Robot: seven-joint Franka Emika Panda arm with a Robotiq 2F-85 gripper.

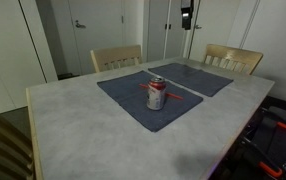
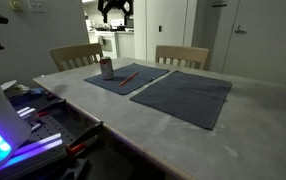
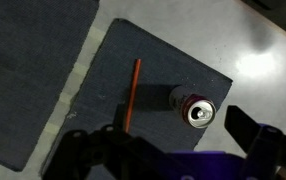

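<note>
A dark-red and silver can [image 1: 156, 96] [image 2: 106, 69] stands upright on a dark grey mat [image 1: 167, 121]. Beside it on the same mat lies a thin red stick [image 3: 134, 92] [image 2: 130, 78], apart from the can. High above the table, at the top of both exterior views, hangs my gripper [image 1: 187, 20]. Its two fingers are spread wide in the wrist view, nothing held. From up there the can's silver top [image 3: 199, 113] appears between the fingertips, well below them.
A second dark mat [image 2: 188, 95] [image 3: 25, 70] lies next to the first, across a narrow strip of bare table. The pale tabletop [image 1: 73, 125] is otherwise clear. Wooden chairs [image 1: 117, 57] stand along its edges.
</note>
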